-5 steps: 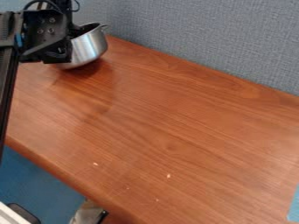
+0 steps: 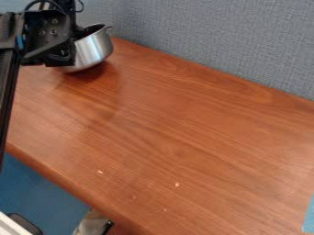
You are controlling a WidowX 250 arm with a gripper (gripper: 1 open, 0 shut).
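Note:
A steel pot (image 2: 91, 50) with a small side handle stands at the back left of the wooden table, near the grey partition. My black gripper (image 2: 64, 44) is at the top left, at the pot's near left side and partly covering it. Its fingertips are hidden or too dark to make out, so I cannot tell whether it is open or shut, or whether it touches the pot.
The rest of the wooden tabletop (image 2: 185, 138) is bare apart from a few small pale specks near the front. The fabric partition (image 2: 221, 37) runs along the back. The table's front edge drops to a blue floor at the lower left.

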